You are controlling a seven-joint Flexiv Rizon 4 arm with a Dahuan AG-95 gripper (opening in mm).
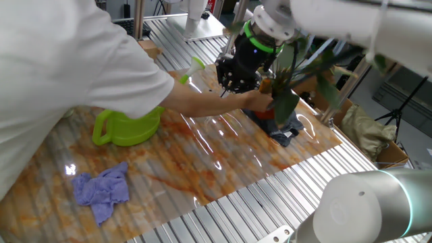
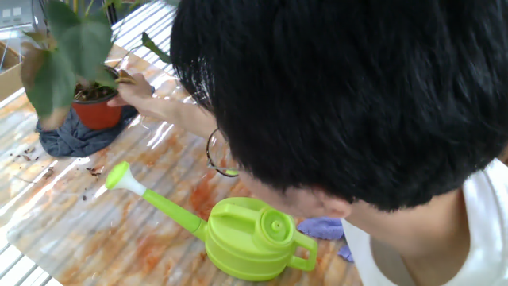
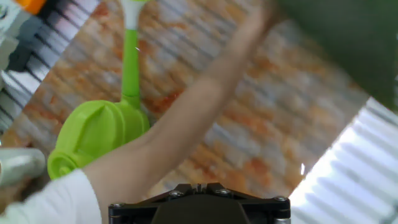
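Observation:
A leafy plant point(image 2: 75, 44) stands in a red pot point(image 2: 97, 114) on a crumpled dark cloth point(image 2: 67, 141). A person's hand point(image 2: 136, 91) is at the pot's rim. In exterior view 1, my gripper point(image 1: 233, 84) hangs above the person's forearm, beside the plant. The wrist view shows its black fingers together at the bottom edge point(image 3: 199, 188), with nothing visible between them. A green watering can point(image 2: 248, 238) with a long spout rests on the table; the person's arm crosses close to it in the wrist view. Blurred leaves fill that view's upper right corner.
The person leans over the table, their arm point(image 1: 202, 102) reaching across beneath my gripper. A purple cloth point(image 1: 101, 192) lies near the front left. A brown-stained clear sheet point(image 1: 196, 172) covers much of the slatted metal table. Part of my own arm point(image 1: 364, 206) occupies the lower right.

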